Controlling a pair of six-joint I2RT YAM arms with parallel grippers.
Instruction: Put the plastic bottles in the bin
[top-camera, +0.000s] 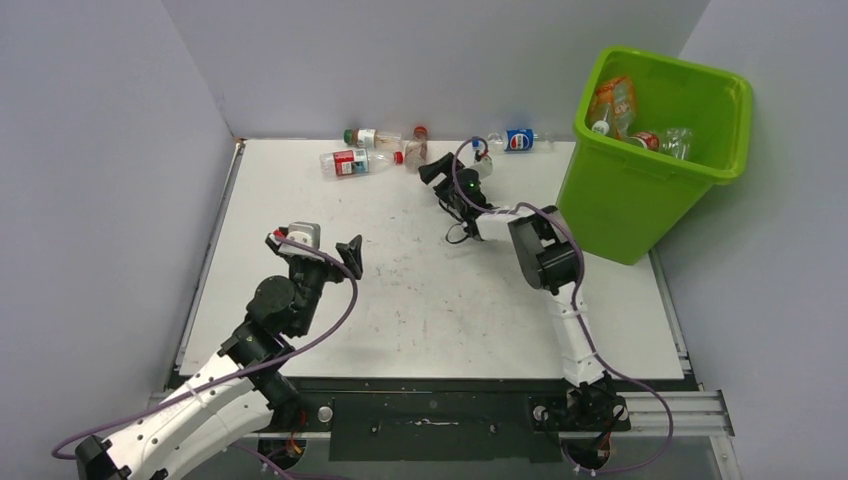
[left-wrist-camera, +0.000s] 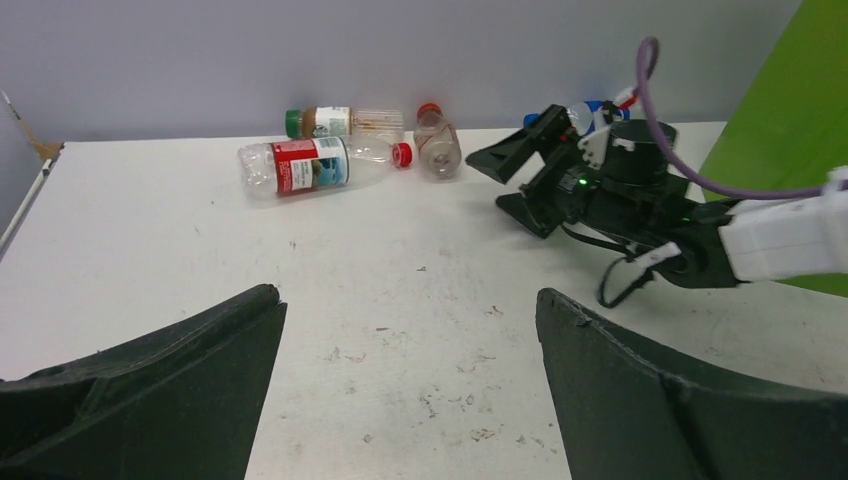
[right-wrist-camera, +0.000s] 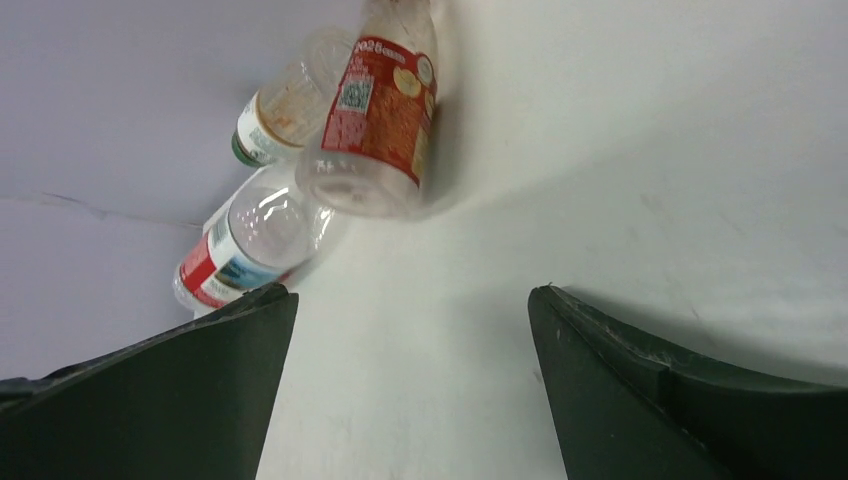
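Note:
Lying by the back wall are a red-labelled clear bottle (top-camera: 345, 163), a green-capped bottle (top-camera: 371, 139) behind it, a red-capped bottle (top-camera: 417, 150) and a blue-labelled, blue-capped bottle (top-camera: 519, 140). The green bin (top-camera: 640, 165) at the back right holds several bottles. My right gripper is open and empty, just right of the red-capped bottle and clear of it. In the right wrist view, that bottle's orange-red label (right-wrist-camera: 385, 105) shows ahead of the fingers (right-wrist-camera: 165, 385). Over the left front of the table, my left gripper also stands open, empty.
The middle and front of the white table (top-camera: 430, 310) are bare. A purple cable (top-camera: 590, 330) runs along the right arm, whose forearm passes close to the bin's left side. The grey back wall (top-camera: 400, 60) rises right behind the bottles.

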